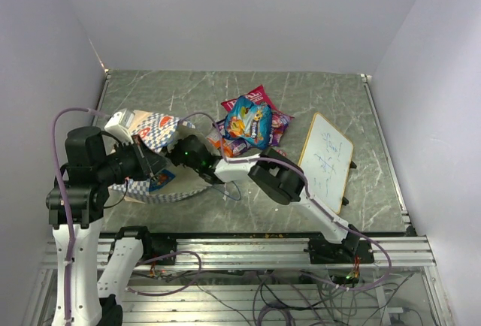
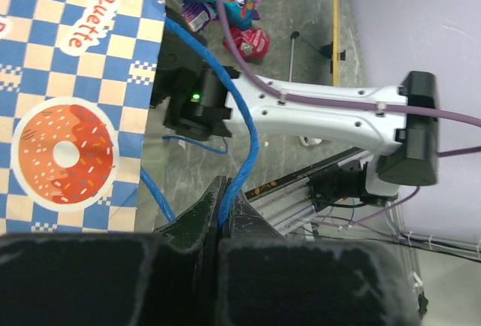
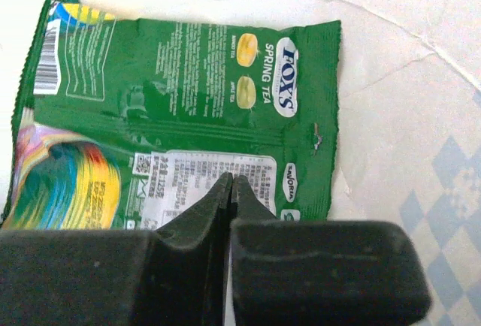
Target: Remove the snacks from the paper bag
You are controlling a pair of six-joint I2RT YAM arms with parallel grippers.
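Observation:
The paper bag [image 1: 154, 129] lies on the left with its mouth toward the right. It has a blue-and-white check with a doughnut print [image 2: 66, 153]. My left gripper [image 1: 159, 164] is over the bag, shut on its blue rope handle [image 2: 244, 127]. My right gripper reaches into the bag's mouth with its fingers shut and nothing visible between them. Before those fingers lies a green Fox's candy packet [image 3: 188, 78] on the bag's white inner paper. Outside, a blue snack bag [image 1: 249, 122] rests on several red and purple packs [image 1: 258, 96].
A whiteboard [image 1: 325, 162] leans at the right side of the table. Bare grey tabletop [image 1: 316, 89] shows at the back. The right arm [image 1: 282, 179] crosses the middle of the table, in front of the heaped snacks.

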